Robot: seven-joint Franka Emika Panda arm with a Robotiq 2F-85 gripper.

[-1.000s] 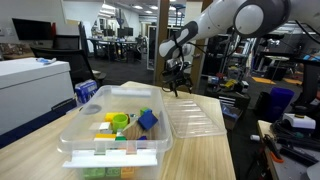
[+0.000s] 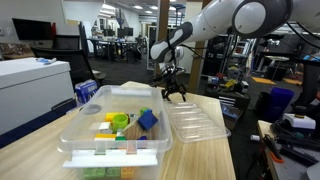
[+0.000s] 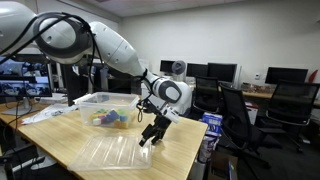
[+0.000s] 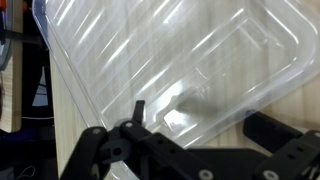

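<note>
A clear plastic lid (image 2: 198, 122) with diagonal ridges lies flat on the wooden table. At its far end in exterior view 1, my gripper (image 2: 174, 97) is low over the table, pointing down. The wrist view shows the fingers open, the lid's rounded edge (image 4: 225, 112) passing between and beyond the fingertips. One dark finger (image 4: 138, 112) appears over the lid, while the other (image 4: 268, 130) appears past its rim. Whether either finger touches the lid is unclear.
A clear bin (image 2: 84, 130) beside the lid contains several colourful blocks (image 2: 122, 121). A blue-labelled box (image 2: 86, 91) stands behind the bin. Bare table (image 3: 185, 150) shows beyond the lid's end, near the table edge and office chairs.
In exterior view 1 the arm and gripper have shifted a little left, the gripper staying near the lid's far end. The lid and bin have not visibly moved.
</note>
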